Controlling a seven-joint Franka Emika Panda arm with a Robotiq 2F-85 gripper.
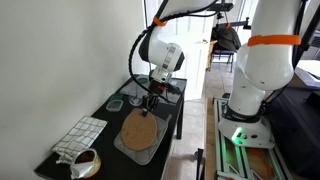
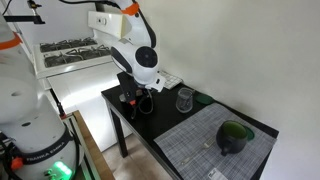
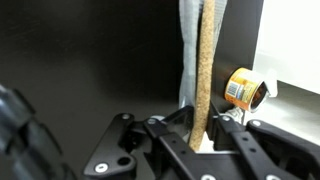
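A round brown board (image 1: 139, 130) lies over a grey mat (image 1: 122, 147) on the black table in exterior view 1. My gripper (image 1: 152, 104) is at the board's far edge. In the wrist view, the board shows edge-on as a narrow tan strip (image 3: 206, 60). It runs down to the dark gripper parts (image 3: 200, 135) at the bottom. Whether the fingers pinch the edge or only stand around it is unclear. Exterior view 2 shows the arm (image 2: 140, 65) over the table's left end; the board cannot be made out there.
A white checked cloth (image 1: 80, 136) and an opened can (image 1: 86, 162) are at the table's left in exterior view 1. A glass jar (image 2: 185, 99) and a dark green mug (image 2: 235, 134) stand in exterior view 2. An orange-labelled can (image 3: 241, 89) is beside the strip in the wrist view.
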